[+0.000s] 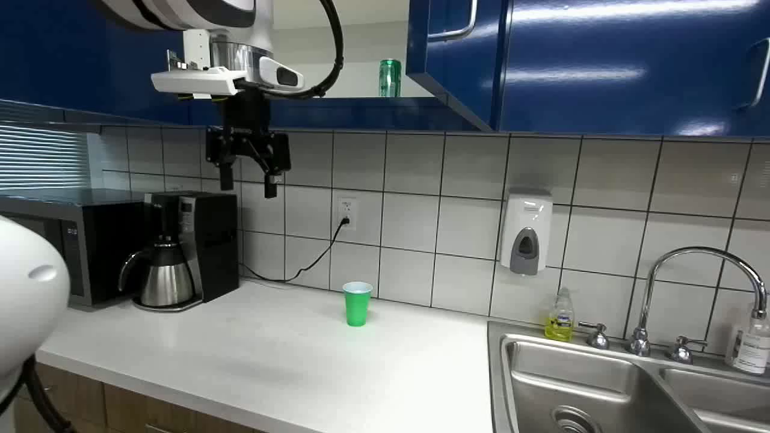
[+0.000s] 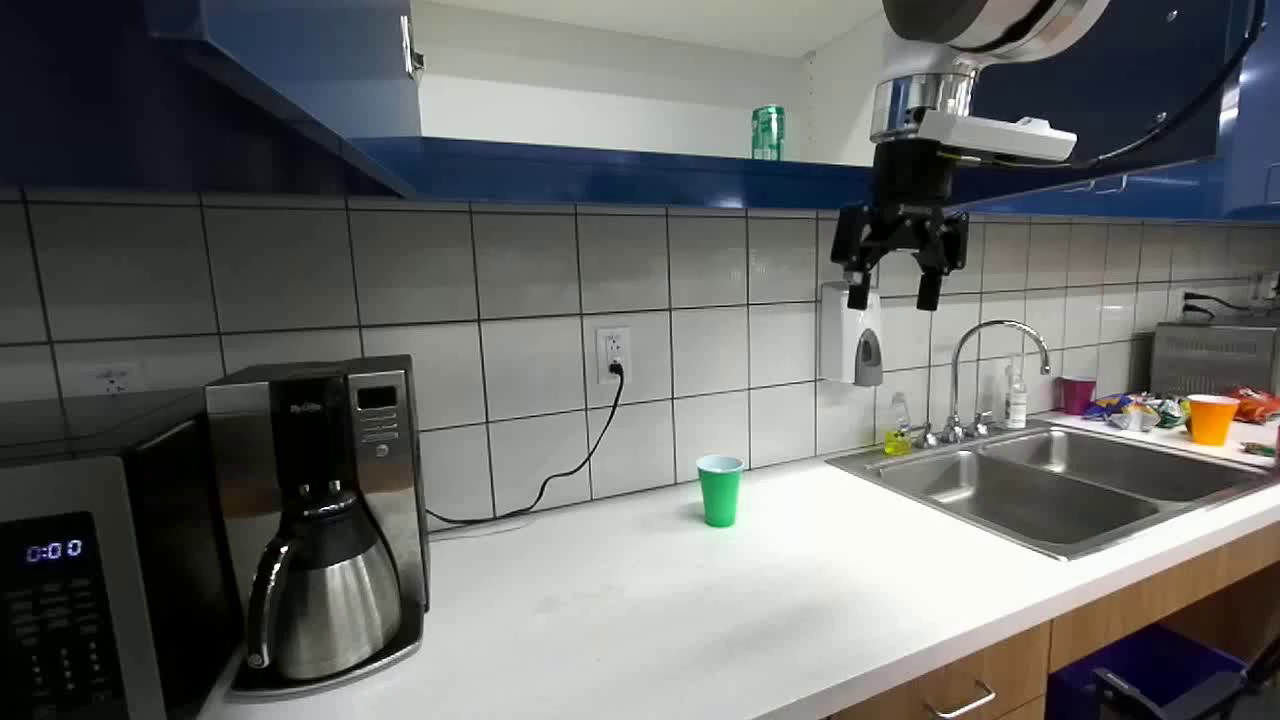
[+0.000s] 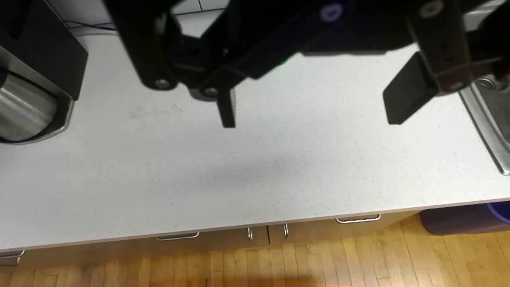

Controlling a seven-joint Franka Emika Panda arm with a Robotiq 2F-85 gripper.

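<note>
High above the counter, my gripper hangs pointing down, its fingers wide apart with nothing between them. The wrist view shows its two dark fingertips over bare countertop. A green cup with a pale inside stands upright on the counter near the tiled wall, well below the gripper; in the second exterior view the cup is left of the gripper. Only a sliver of green shows behind the gripper body in the wrist view. A green can stands on the shelf of the open blue cabinet.
A coffee maker with a steel carafe and a microwave stand at the left. The sink and faucet lie at the right. An open cabinet door juts out above. Mid-counter is clear.
</note>
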